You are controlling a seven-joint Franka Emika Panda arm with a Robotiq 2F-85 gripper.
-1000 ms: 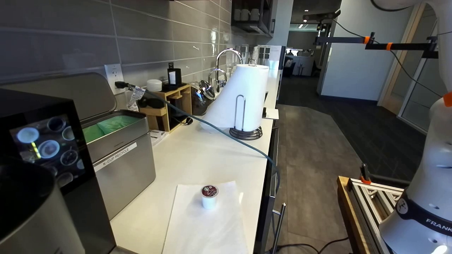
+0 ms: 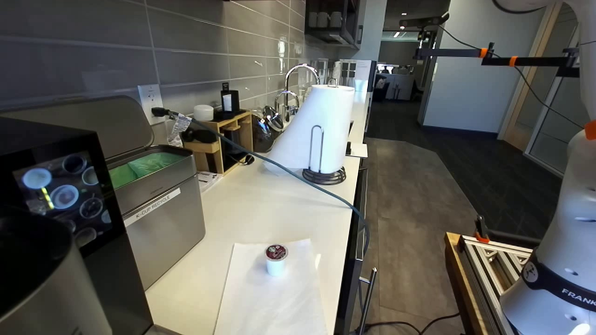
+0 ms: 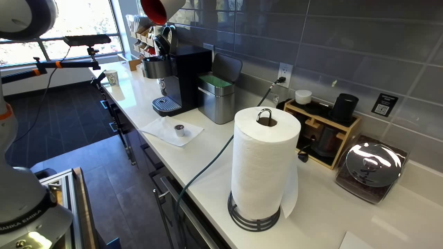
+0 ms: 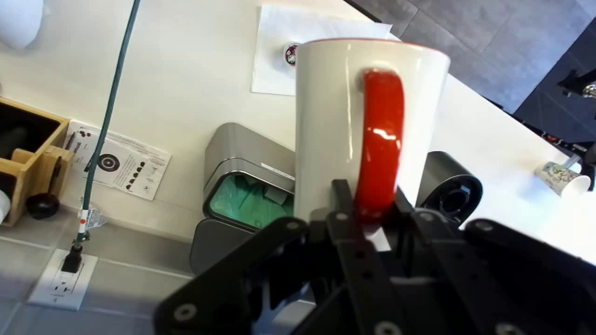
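Note:
A white mug [image 4: 329, 123] with a red handle and rim fills the middle of the wrist view. My gripper is shut on the lower part of that handle, one finger on either side. In exterior view 2 the mug [image 3: 171, 6] is partly cut off at the top edge, tilted so its red inside shows, above the counter and clear of it. Exterior view 1 shows neither mug nor gripper. On a white paper sheet [image 2: 246, 301] stands a small coffee pod [image 2: 276, 260] with a dark red lid.
The black coffee machine [image 3: 191, 79] with its drip tray [image 3: 166, 104] stands beside an open steel recycling bin [image 3: 216, 103]. A paper towel roll [image 3: 261, 174] and a green cable [image 3: 207, 164] occupy the counter. A patterned paper cup [image 3: 112, 78] sits farther along.
In exterior view 1 the arm's upper part at the top right has shifted very slightly. The pod, paper sheet and counter items have stayed put.

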